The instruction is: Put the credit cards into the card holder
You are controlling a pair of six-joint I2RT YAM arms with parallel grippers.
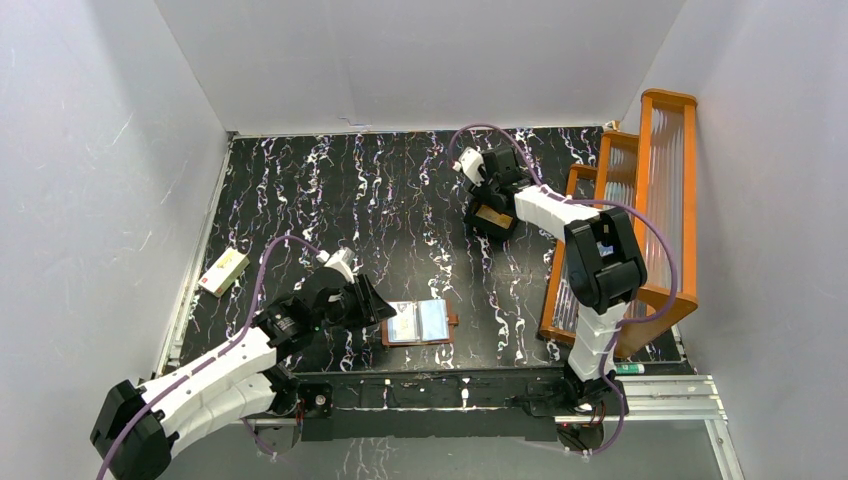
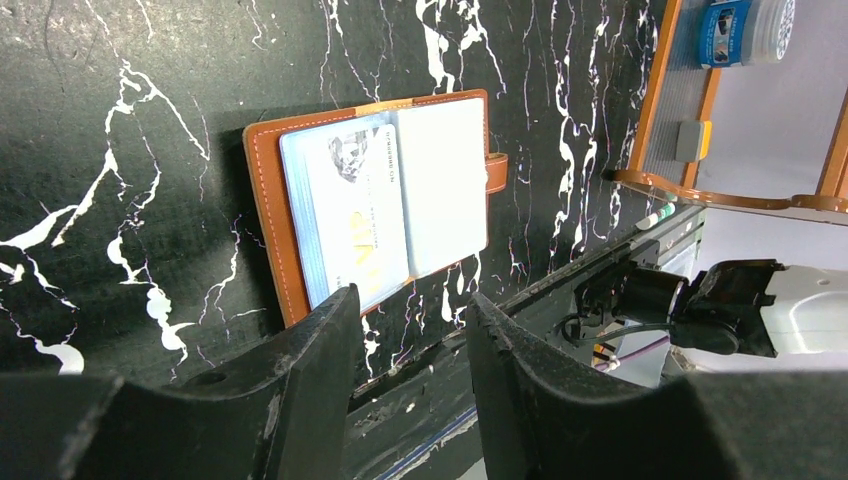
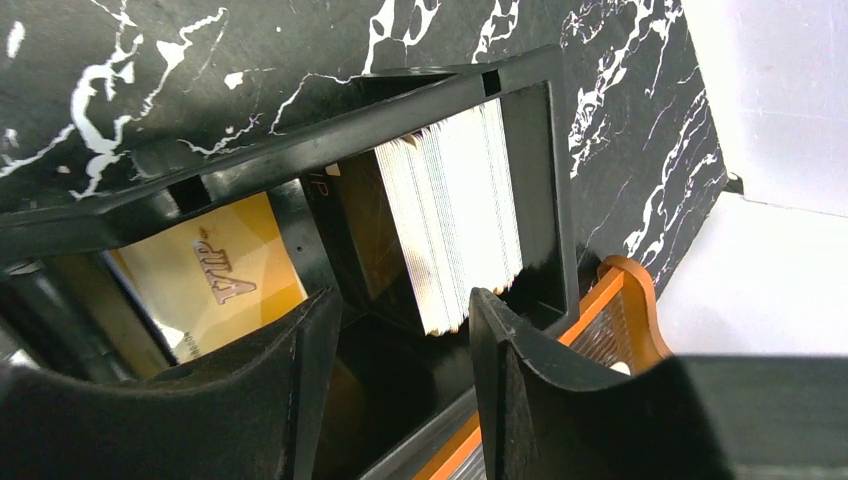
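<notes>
The brown card holder (image 2: 268, 215) lies open on the dark marbled table, with clear sleeve pages. Its left page has a printed card (image 2: 352, 200) in the sleeve; the right page (image 2: 442, 180) looks blank. Just beyond the fingertips of my left gripper lies the holder's lower edge; the fingers are apart with nothing between them. At the back of the table, my right gripper hangs over a black box (image 3: 330, 135), fingers spread and empty. Inside that box stands a row of cards (image 3: 450, 215) on edge, and a yellow card (image 3: 215, 275) lies in another compartment.
Wooden racks (image 1: 668, 190) with ribbed panels fill the right side. A pale box (image 1: 223, 271) lies at the far left. Between them, the table's middle and back left are clear. A small green and white tube (image 1: 629, 368) lies at the front right.
</notes>
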